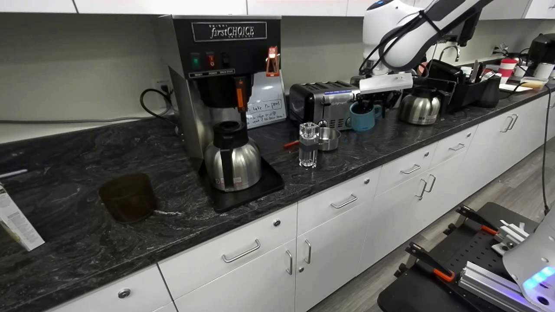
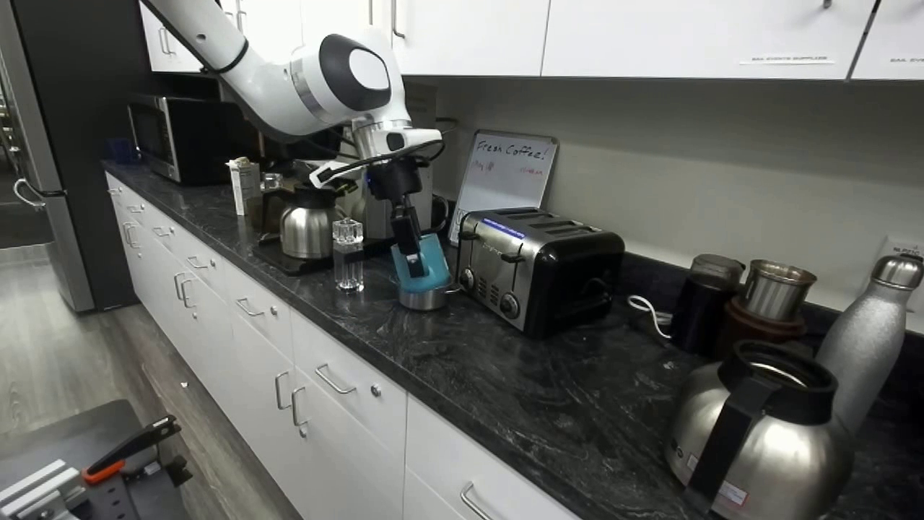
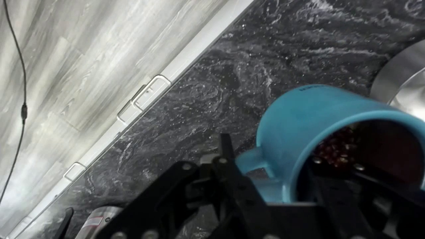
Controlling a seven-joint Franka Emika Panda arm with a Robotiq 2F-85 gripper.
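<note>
A blue mug (image 1: 363, 117) hangs above the counter, my gripper (image 2: 413, 253) shut on its handle side. In the wrist view the mug (image 3: 298, 113) looks tipped, with small dark red pieces (image 3: 336, 149) inside. One finger reaches into its mouth and the other lies outside near the handle (image 3: 251, 160), so the wall and handle sit between them. A small metal pan (image 1: 328, 139) rests on the counter left of the mug in the first exterior view. In the second, the mug overlaps the pan (image 2: 422, 300); whether they touch cannot be told.
A clear glass grinder (image 1: 308, 148) stands beside the pan. Behind is the toaster (image 2: 541, 260), with a coffee maker (image 1: 223, 62) and steel carafe (image 1: 234, 161) further left. Another carafe (image 1: 419, 106) stands to the right. The counter's front edge shows bare stone (image 2: 450, 381).
</note>
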